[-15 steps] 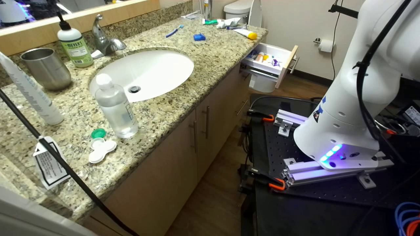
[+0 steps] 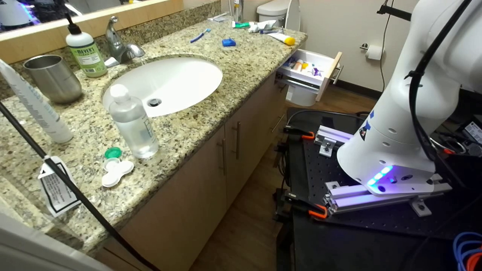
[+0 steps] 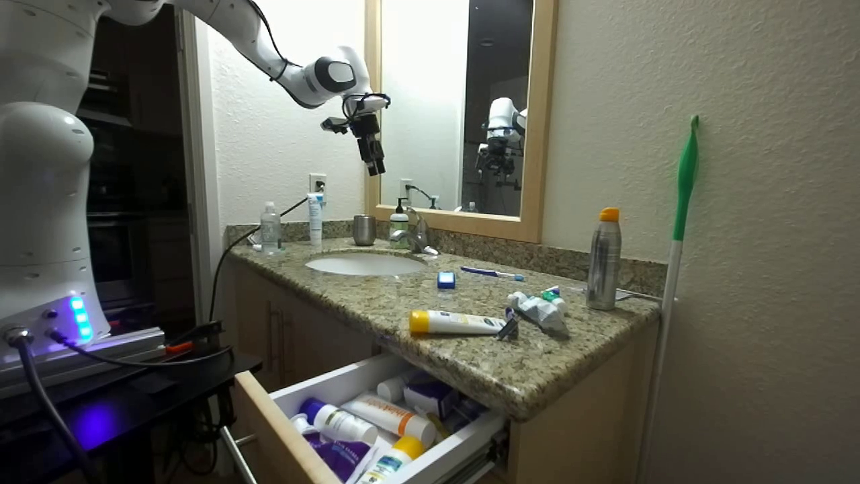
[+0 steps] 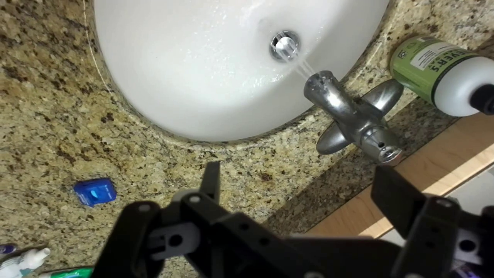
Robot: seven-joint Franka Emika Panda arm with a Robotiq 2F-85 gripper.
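Note:
Water runs from the chrome faucet (image 4: 340, 104) into the white sink (image 4: 185, 83), falling at the drain (image 4: 283, 44) in the wrist view. My gripper is open, its dark fingers (image 4: 211, 180) far apart with nothing seen between them. In exterior view 2 the gripper (image 3: 375, 171) points down, well above the counter and close to the mirror. It is out of frame in exterior view 1. Beside the faucet stands a green-labelled soap bottle (image 4: 423, 69). A small blue floss box (image 4: 95, 191) lies on the counter.
A steel cup (image 2: 52, 79), a clear bottle (image 2: 133, 122) and an upright tube (image 2: 36, 106) stand beyond the sink. At the other end are a spray can (image 3: 604, 262) and several tubes. The filled drawer (image 3: 278, 427) hangs open below. The mirror (image 3: 435, 105) borders the counter.

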